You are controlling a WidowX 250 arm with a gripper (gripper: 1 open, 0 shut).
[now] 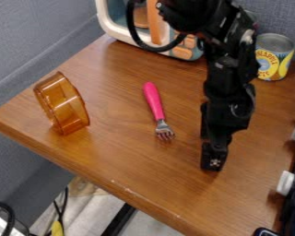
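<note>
My gripper (214, 159) hangs low over the right half of the wooden table, pointing down, its tip at or just above the surface; whether anything is between its fingers is hidden. To its left lies a pink-handled fork (155, 109), tines toward the front. An amber transparent container (62, 102) rests on its side at the left edge of the table (125, 175).
A yellow-labelled can (273, 57) stands at the back right. A white and teal toy microwave with an orange handle (114, 15) is at the back. A dark appliance with white knobs (294, 194) lines the right edge. The front middle is clear.
</note>
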